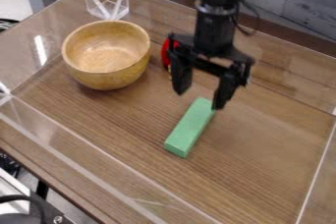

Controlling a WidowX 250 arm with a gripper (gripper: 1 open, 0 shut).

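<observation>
My gripper (202, 77) is a black, blurred shape above the middle of the table, open, with its fingers pointing down. Below it a green bar (190, 128) lies at a slant on the wood. A red object (168, 49) behind the gripper, to the left, is mostly hidden by it. A beige bowl (106, 55) stands at the upper left.
A clear V-shaped stand (106, 4) sits at the back left. The wooden table (262, 149) is clear on the right and at the front. A dark cable lies at the lower left edge.
</observation>
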